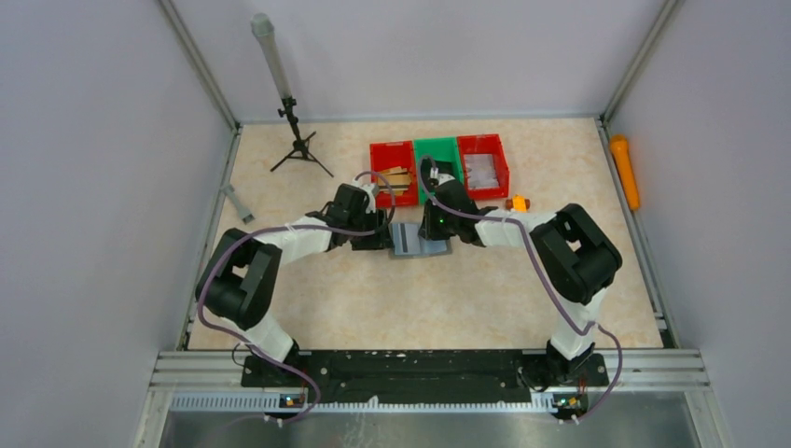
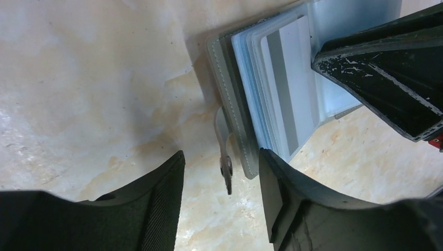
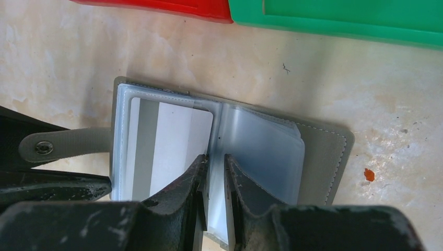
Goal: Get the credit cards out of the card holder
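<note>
The grey card holder lies opened on the table, its clear sleeves spread flat. A white card with a grey stripe shows inside the left-hand sleeve. From the holder's left edge a grey strap with a snap sticks out. My left gripper is open at that edge, its two fingers on either side of the strap without closing on it. Over the holder's middle, my right gripper is nearly closed, with clear sleeve material between its fingers; the lower part of the grip is hidden.
Behind the holder stand a red bin with tan items, a green bin with something dark, and another red bin. An orange object sits right of them. The front table area is clear.
</note>
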